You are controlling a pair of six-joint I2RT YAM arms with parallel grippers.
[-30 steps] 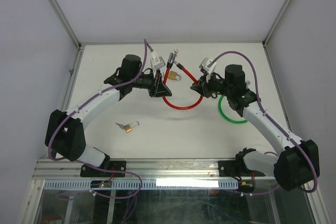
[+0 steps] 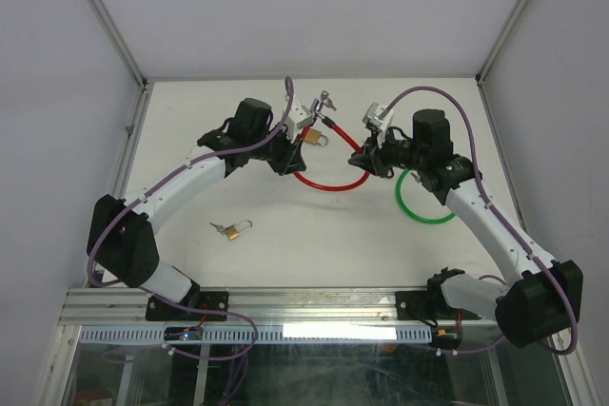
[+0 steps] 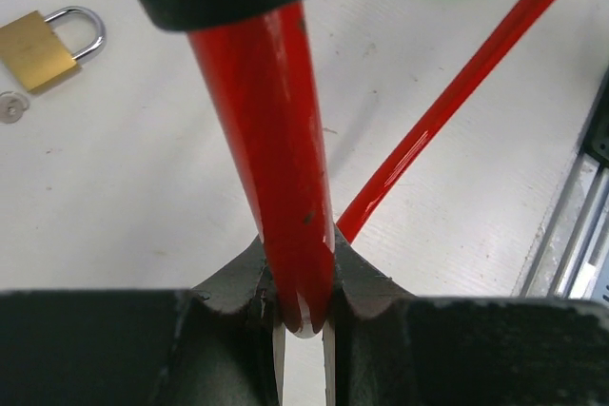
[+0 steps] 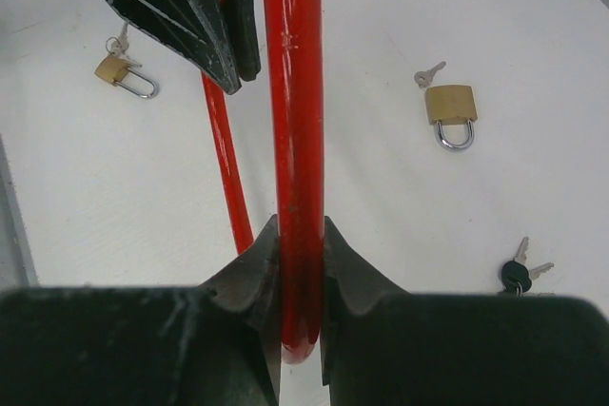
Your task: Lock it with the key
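Observation:
A red cable lock is held up between my grippers in a loop, its lock head with a key raised at the top in the top view. My left gripper is shut on one red section, whose black end fills the top of the left wrist view. My right gripper is shut on the other red section. The left gripper's black fingers show at the upper left of the right wrist view. Whether the lock ends are joined is unclear.
A green cable loop lies at the right. Brass padlocks lie on the white table, one with keys. Another key set with a dark fob shows at the lower right of the right wrist view.
My left gripper has turned and shifted slightly since a second ago, and the lock head has moved a little right. The right arm has shifted slightly.

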